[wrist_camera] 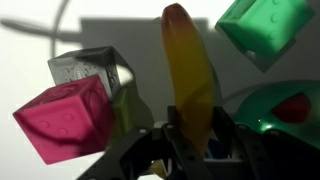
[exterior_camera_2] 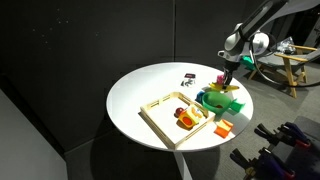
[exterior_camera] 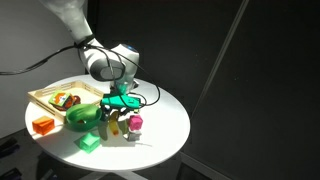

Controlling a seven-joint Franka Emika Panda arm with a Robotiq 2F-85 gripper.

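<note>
A long yellow-orange toy (wrist_camera: 187,65), banana-like with a dark tip, is held in my gripper, which is shut on it. The toy points away from the fingers, over the pale tabletop. In exterior view 1 my gripper (exterior_camera: 114,117) is low over the near part of the white table, with the yellow toy (exterior_camera: 114,127) hanging beneath. Close by stands a green bowl (exterior_camera: 83,118); the wrist view catches the bowl's rim (wrist_camera: 259,101) and something red inside. From exterior view 2, the orange-yellow toy (exterior_camera_2: 219,86) appears just behind the bowl.
A pink die-like block (wrist_camera: 65,120) and a grey block (wrist_camera: 85,65) lie on one side of the toy, a green block (wrist_camera: 265,25) on the other. An orange block (exterior_camera: 43,125) and a wooden tray (exterior_camera_2: 155,116) with toy food stand farther off. The table's right side is clear.
</note>
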